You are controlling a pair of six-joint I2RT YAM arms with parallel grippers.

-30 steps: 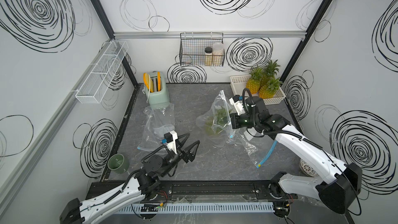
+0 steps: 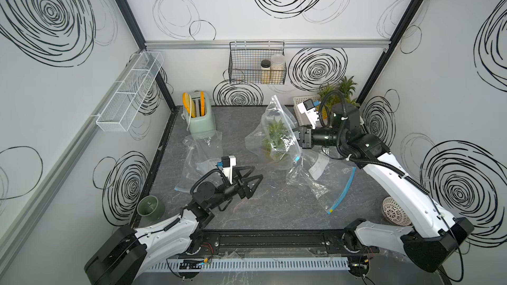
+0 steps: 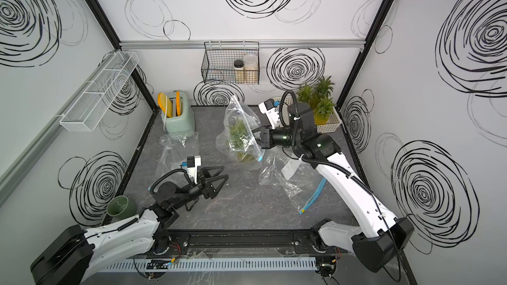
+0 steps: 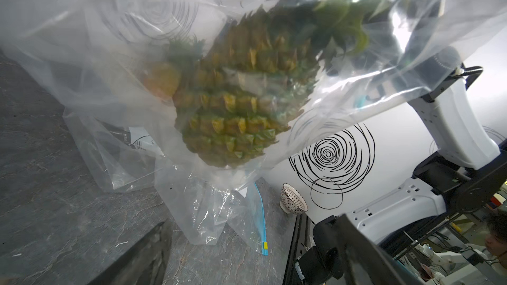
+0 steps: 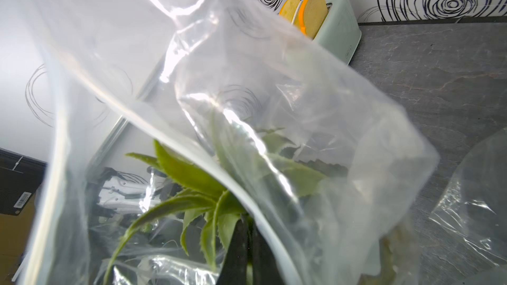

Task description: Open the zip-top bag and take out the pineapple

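Note:
A clear zip top bag (image 2: 266, 126) with a pineapple (image 4: 232, 116) inside hangs at my right gripper (image 2: 298, 136), whose fingers are shut at its mouth by the green leaves (image 5: 190, 179); whether it grips leaves or only the bag's edge I cannot tell. The white zip strip (image 3: 248, 126) runs along the bag's top. In the left wrist view the fruit shows through the plastic. My left gripper (image 2: 252, 182) stands open below and left of the bag, nothing between its fingers.
More empty bags lie flat left (image 2: 198, 158) and right (image 2: 322, 184). A basket of pineapples (image 3: 327, 116) is at back right, a toaster (image 2: 200, 121) at back left, a green cup (image 2: 150, 205) front left. The middle front is clear.
My right gripper has risen, lifting the bag with the pineapple. My left gripper has moved slightly back and right, still open.

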